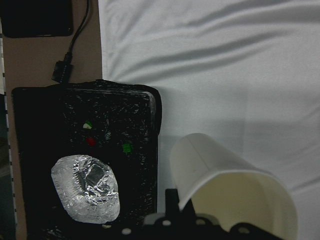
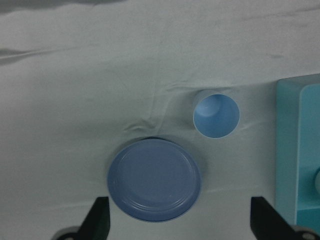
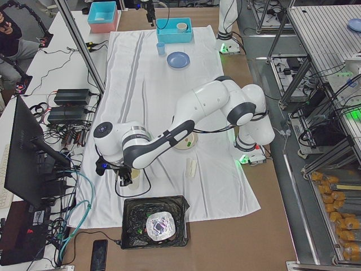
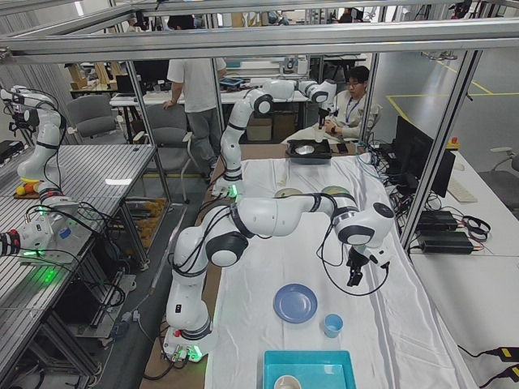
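A cream cup [image 1: 225,165] hangs tilted in my left gripper [image 3: 121,175], which is shut on it, to the side of the black lined tray [image 3: 127,226] that holds a foil bowl [image 1: 85,190]. My right gripper is open and empty, over a blue plate [image 2: 154,177], a blue cup [image 2: 216,116] and a turquoise bin [image 2: 287,150].
A cream plate [image 3: 186,145] lies partly under the left arm, with a pale strip [image 3: 190,166] near it on the white cloth. A monitor [image 3: 28,158] and cables line the left edge.
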